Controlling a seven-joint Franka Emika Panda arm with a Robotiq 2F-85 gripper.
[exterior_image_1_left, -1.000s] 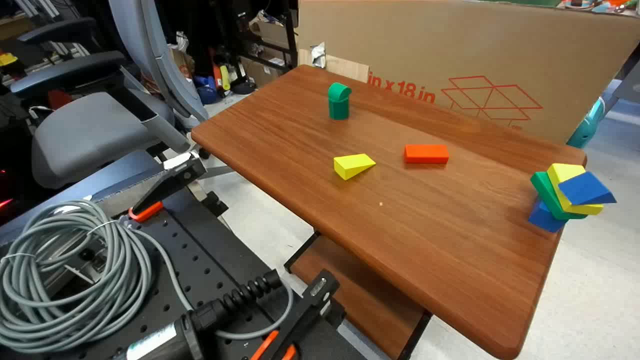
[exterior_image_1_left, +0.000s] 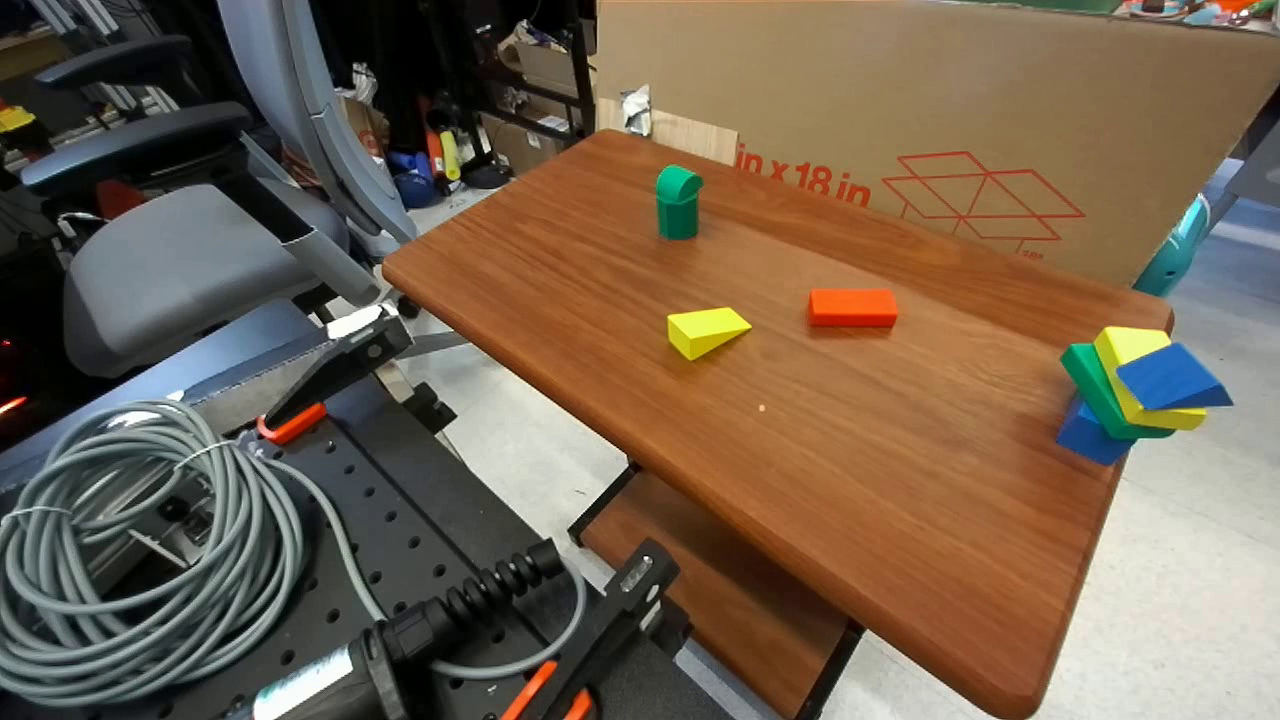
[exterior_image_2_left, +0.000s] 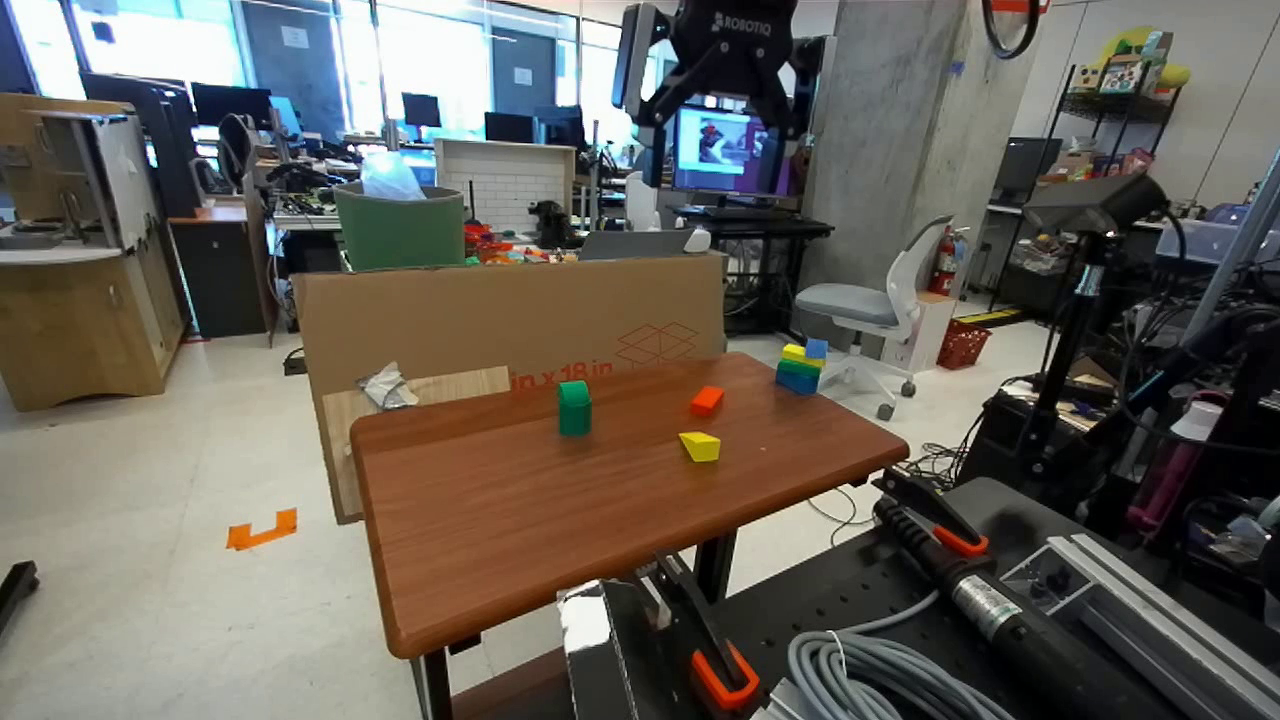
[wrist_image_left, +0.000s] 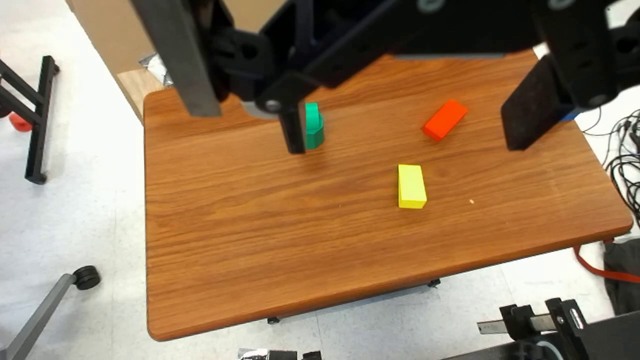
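My gripper (exterior_image_2_left: 720, 150) hangs high above the table, open and holding nothing; its fingers also show at the top of the wrist view. On the wooden tabletop (exterior_image_1_left: 576, 264) lies a yellow wedge (exterior_image_1_left: 705, 330), near the middle. To its right in exterior view 1 is a red-orange block (exterior_image_1_left: 852, 308). Toward the far left corner stands a green stack (exterior_image_1_left: 678, 204), a rounded piece on top of another green one. At the right end, a pile holds a blue block (exterior_image_1_left: 1089, 434), a green piece (exterior_image_1_left: 1098, 390), a yellow piece (exterior_image_1_left: 1128, 348) and a blue wedge (exterior_image_1_left: 1173, 379) on top.
A cardboard panel (exterior_image_1_left: 960, 132) stands along the table's back edge. Beside the front edge is a black bench with coiled grey cable (exterior_image_1_left: 120, 564) and clamps (exterior_image_1_left: 612, 624). The table's front and left parts are otherwise bare.
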